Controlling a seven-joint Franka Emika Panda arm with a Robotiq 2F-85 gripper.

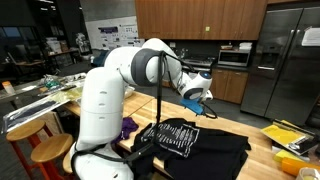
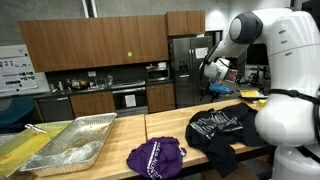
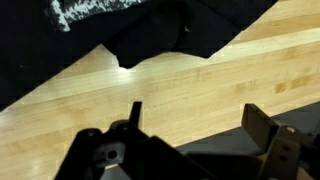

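A black cloth with a grey patch lies spread and rumpled across the wooden table, its folds showing in the second exterior view too. From the wrist, a dark corner of this cloth fills the upper part of the picture, with bare wood below it. My gripper is open, its two black fingers wide apart and nothing between them. It hangs over the table beyond the cloth's far side, near the table edge; its height above the wood is hard to judge.
A crumpled purple cloth sits on the near table, beside a foil-like tray. Yellow packages occupy the right side. Three stools stand at the left. Bare wood shows beyond the black cloth.
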